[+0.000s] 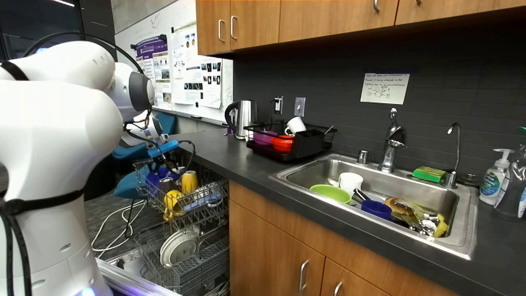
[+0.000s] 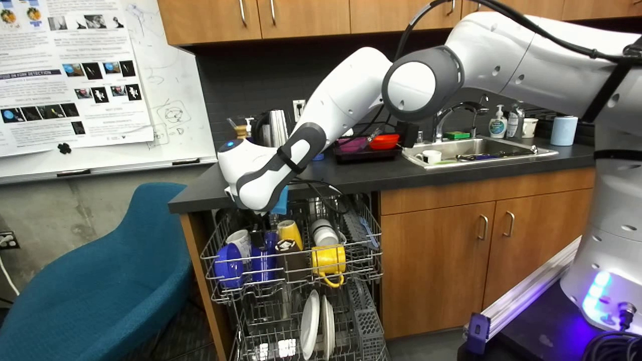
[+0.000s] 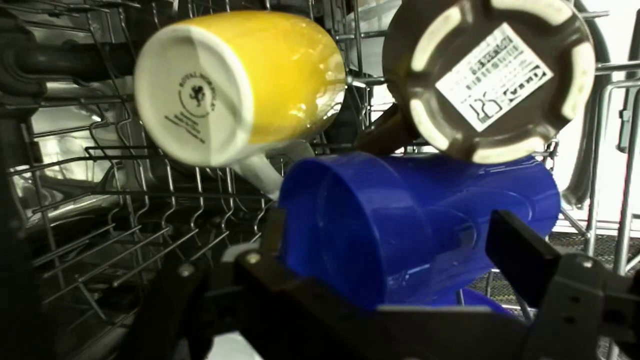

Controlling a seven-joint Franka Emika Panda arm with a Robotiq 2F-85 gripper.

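A blue cup lies on its side in the wrist view, its wide mouth facing left. My gripper stands open over it, one finger near the cup's closed end and the other by its mouth. I cannot tell whether they touch the cup. Beyond it are an upturned yellow mug and a dark brown mug, base toward the camera. In exterior view 2 the blue cup sits in the dishwasher's upper rack, under the wrist of the arm.
A round blue dish, a pale mug and another yellow mug crowd the same rack. White plates stand in the lower rack. The counter edge lies close to the arm. Dishes fill part of the sink.
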